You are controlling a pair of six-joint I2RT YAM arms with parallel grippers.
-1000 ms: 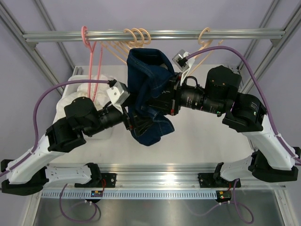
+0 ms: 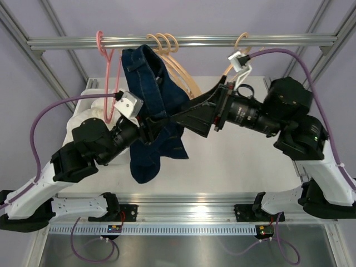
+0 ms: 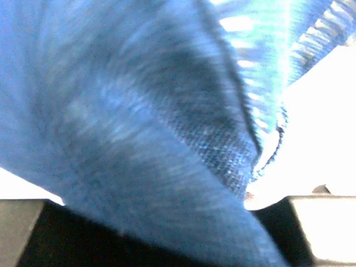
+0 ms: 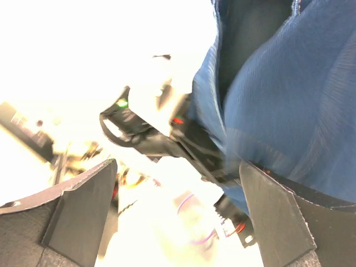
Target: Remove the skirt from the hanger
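Note:
The dark denim skirt [image 2: 150, 83] hangs bunched between both arms below the rail in the top view. My left gripper [image 2: 150, 125] is shut on it at its middle; in the left wrist view the denim [image 3: 139, 111] fills the space between the fingers. My right gripper [image 2: 186, 118] is open beside the skirt's right side; in the right wrist view its fingers stand apart, with blue fabric [image 4: 295, 111] over the right one. Whether a hanger is still inside the skirt cannot be told.
Metal rail [image 2: 206, 41] runs across the top, holding pink hangers [image 2: 108, 72] at left and wooden hangers [image 2: 183, 75] at middle and right. A white bin with white cloth [image 2: 83, 119] stands behind my left arm. Bare white board lies below the skirt.
My left gripper has moved left and toward the back with the skirt, whose top now sits further left. My right arm has shifted right. The middle wooden hangers show more.

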